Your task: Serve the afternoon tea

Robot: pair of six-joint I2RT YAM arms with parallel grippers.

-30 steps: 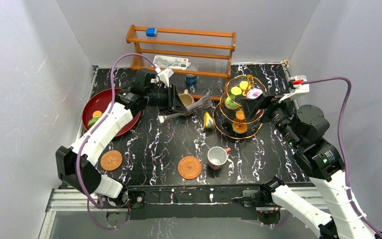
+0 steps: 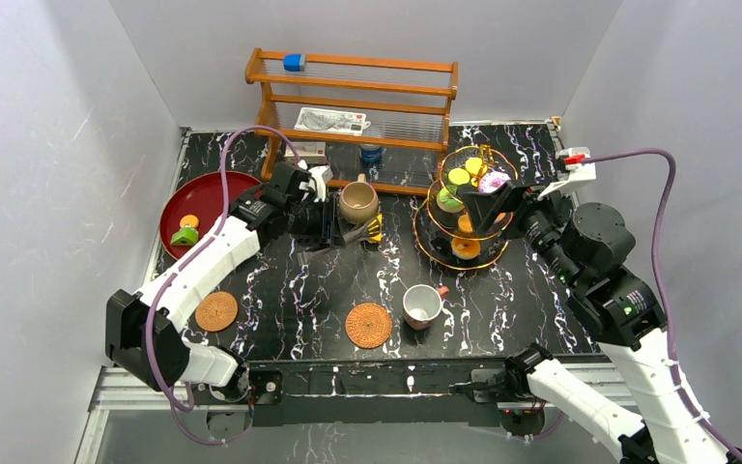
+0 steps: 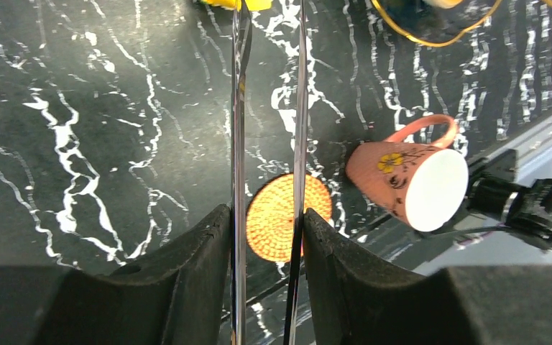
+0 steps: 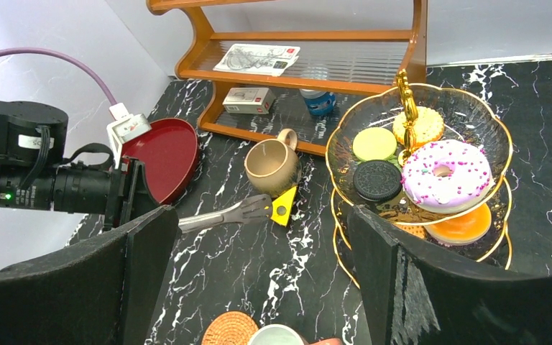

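Metal tongs are gripped in my left gripper, their two long arms running between its fingers in the left wrist view. A yellow wedge-shaped piece [image 4: 282,207] lies on the table in front of the tan mug [image 4: 272,166], close beside the tong tips. Whether they touch cannot be told. On the gold-rimmed tiered stand [image 2: 427,249] sit a pink-sprinkled donut [image 4: 445,175], a dark cookie [image 4: 377,180], a yellow-green round [image 4: 374,144] and other sweets. My right gripper is open with nothing between its fingers, near the stand in the top view.
A red plate [image 2: 235,183] with small food pieces stands at the left. A pink-handled cup [image 2: 421,304] and woven coasters [image 2: 368,326] lie toward the front. Behind is a wooden rack [image 2: 357,82]. The table's front middle holds a woven coaster and the pink-handled cup.
The yellow wedge, blurred beside the stand a second ago, now rests farther left by the mug. The left gripper and tongs have shifted left and toward the front. The right arm has barely moved.
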